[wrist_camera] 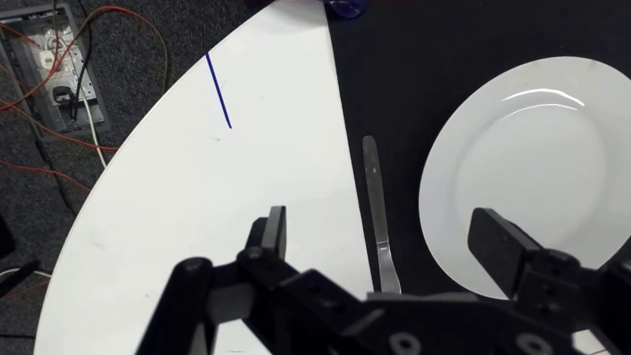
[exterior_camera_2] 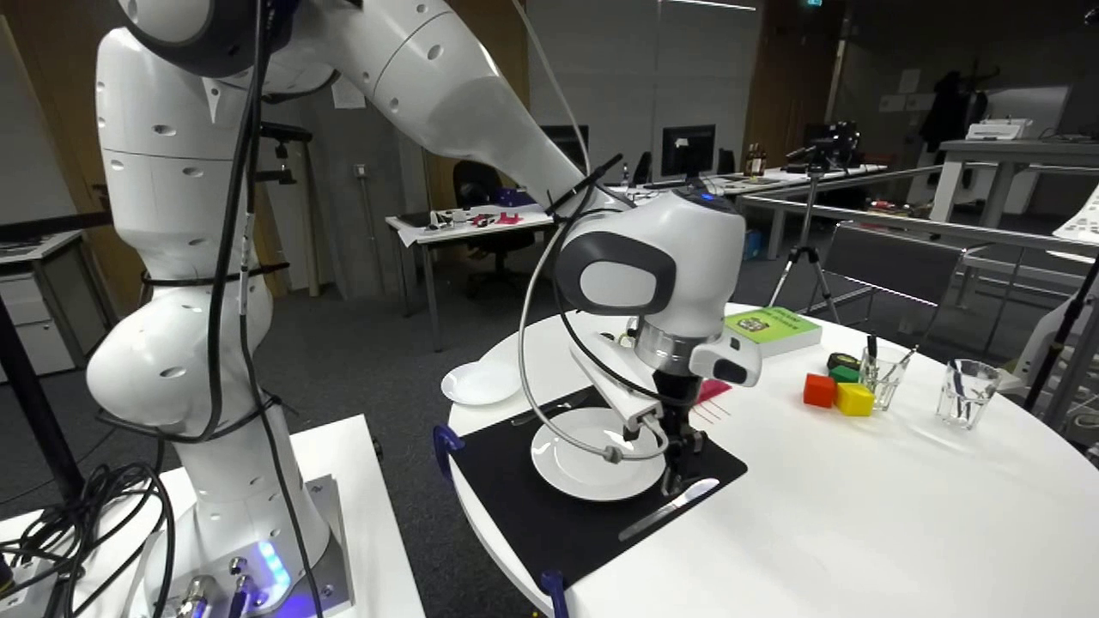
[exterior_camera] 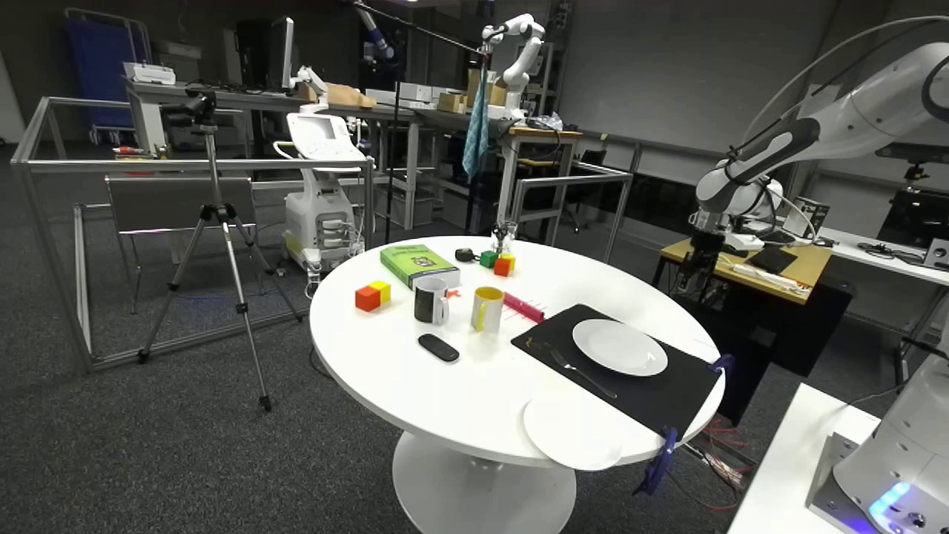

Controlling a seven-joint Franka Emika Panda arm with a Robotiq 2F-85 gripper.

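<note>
My gripper is open, its two fingers spread wide apart with nothing held. Below it, seen through the gap in the wrist view, a knife (wrist_camera: pixel 376 195) lies on the black placemat (wrist_camera: pixel 384 77), close to the mat's edge. Beside the knife rests a white plate (wrist_camera: pixel 532 171), which one finger (wrist_camera: pixel 495 242) partly covers in that view. Exterior view 2 has the gripper (exterior_camera_2: pixel 682 469) over the mat, near the knife (exterior_camera_2: pixel 670 510); its exact height is hard to judge. A fork (exterior_camera: pixel 583 374) lies on the plate's other side.
A second white plate (exterior_camera: pixel 574 433) sits by the table edge. Blue clamps (exterior_camera: pixel 656 463) grip the mat's edge. Mugs (exterior_camera: pixel 486 308), a green book (exterior_camera: pixel 418 265), colored blocks (exterior_camera_2: pixel 821 390) and glasses (exterior_camera_2: pixel 966 393) stand farther off. Bare tabletop borders the mat near the knife.
</note>
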